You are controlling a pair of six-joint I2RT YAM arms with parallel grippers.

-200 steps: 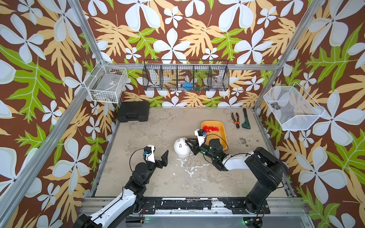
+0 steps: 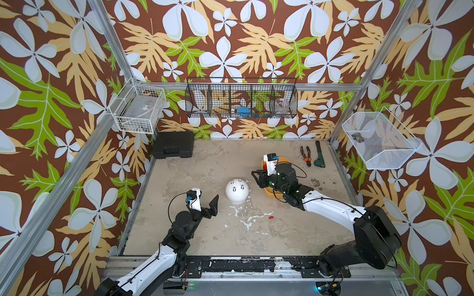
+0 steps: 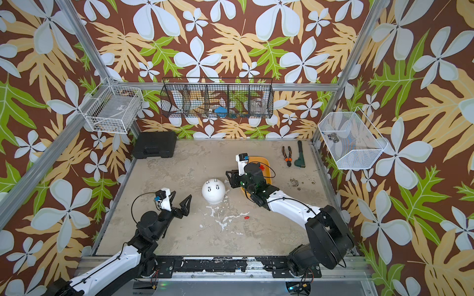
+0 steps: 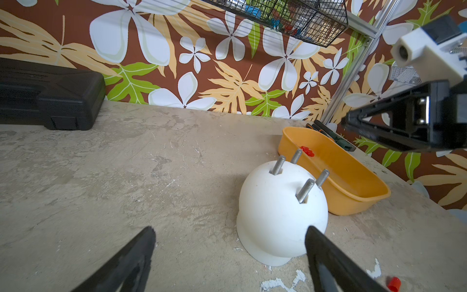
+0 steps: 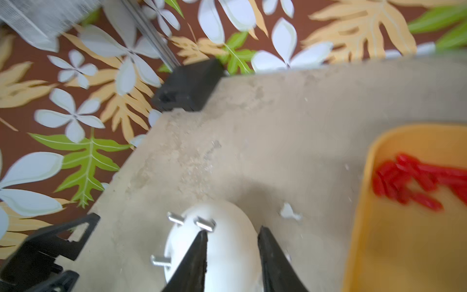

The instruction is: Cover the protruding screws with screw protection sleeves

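The white dome (image 2: 237,192) carries several bare metal screws (image 4: 305,190), none with a sleeve on it. One red sleeve (image 4: 394,283) lies loose on the table, also visible in front of the dome in the top left view. More red sleeves (image 5: 411,176) are heaped in the orange tray. My right gripper is raised between dome and tray, its fingers apart and nothing between them; in the left wrist view it hangs above the tray. Left of the dome, my left gripper stands open and empty.
The orange tray (image 4: 355,197) sits right of the dome. Pliers (image 2: 306,156) and a dark green tool (image 2: 319,155) lie at the back right, a black case (image 2: 173,144) at the back left. Wire baskets hang on the walls. Between case and dome the table is clear.
My right gripper, which held a red sleeve at a screw, has risen and moved right toward the tray, now empty. A red sleeve now lies on the table. The left arm stayed still.
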